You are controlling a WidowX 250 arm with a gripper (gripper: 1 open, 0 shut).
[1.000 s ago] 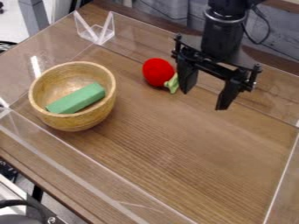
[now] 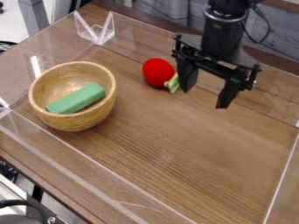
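Observation:
My gripper [image 2: 201, 79] hangs over the upper right of the wooden table, its black fingers spread apart. Just left of it lie a red round object [image 2: 159, 71] and, partly hidden behind the gripper, a small light-green object [image 2: 172, 86]. A yellow bowl [image 2: 98, 78] sits at the left, holding a green block [image 2: 76, 101].
A clear wire-like holder [image 2: 96, 31] stands at the back left. The front and middle of the table [image 2: 176, 166] are bare. Dark cables show at the lower left edge.
My gripper has shifted very slightly since about a second ago; the objects on the table have not moved.

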